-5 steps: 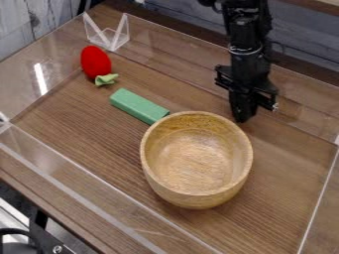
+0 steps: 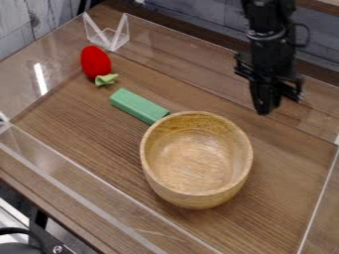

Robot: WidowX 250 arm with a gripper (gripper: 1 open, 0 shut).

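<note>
My gripper (image 2: 261,105) hangs at the upper right over the wooden table, shut, with nothing visible between its fingers. Below it, to the left, sits a large tan round bowl (image 2: 196,159), empty. A green block (image 2: 138,105) lies left of the bowl, and a red object (image 2: 95,62) with a small light-green piece beside it lies at the upper left.
A clear plastic piece (image 2: 109,32) stands at the top left. The wooden table (image 2: 79,169) is clear at the lower left and right of the bowl. A dark cable shows at the bottom left corner.
My gripper has moved rightward and slightly up, away from above the bowl's rim. The objects on the table look unmoved.
</note>
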